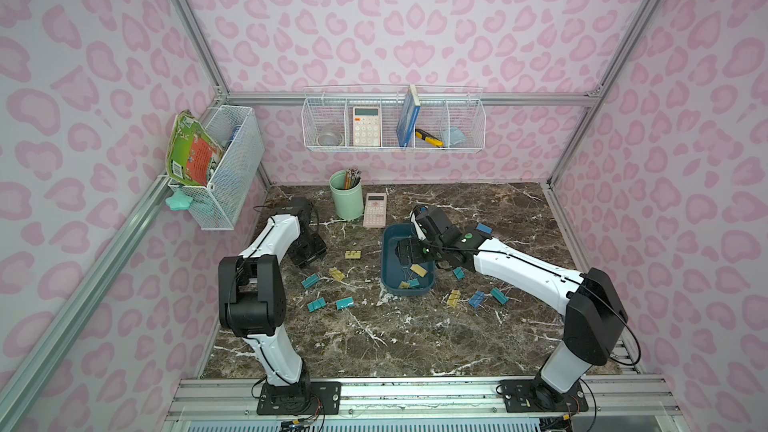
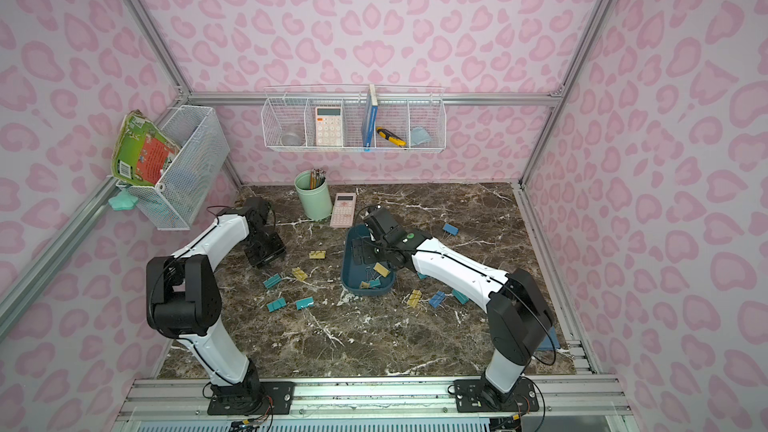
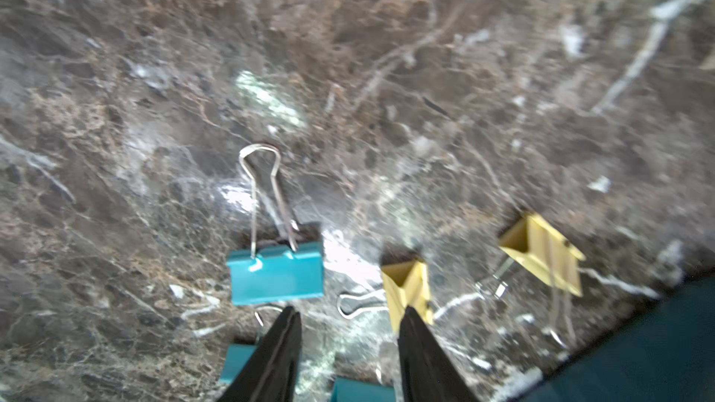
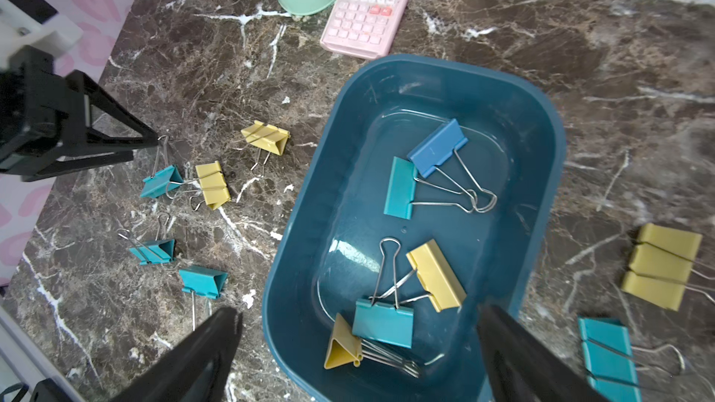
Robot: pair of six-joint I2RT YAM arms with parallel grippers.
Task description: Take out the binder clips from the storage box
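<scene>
In the right wrist view the dark blue storage box (image 4: 547,201) holds several binder clips: a blue clip (image 4: 437,146), a teal clip (image 4: 400,187), a yellow clip (image 4: 438,277), a second teal clip (image 4: 382,324) and a second yellow clip (image 4: 342,345). My right gripper is open above the box, its fingers wide apart and empty. Over the table at left, my left gripper is open too, with nothing held. Just beyond its fingertips a loose teal clip (image 3: 275,275) lies on the marble, near a loose yellow clip (image 3: 406,294).
More clips lie left of the box, including a yellow clip (image 1: 353,255) and a teal clip (image 1: 345,303). Others lie to its right, such as a blue clip (image 1: 476,299). Behind stand a green pen cup (image 1: 346,200) and pink calculator (image 1: 374,212). The front table is clear.
</scene>
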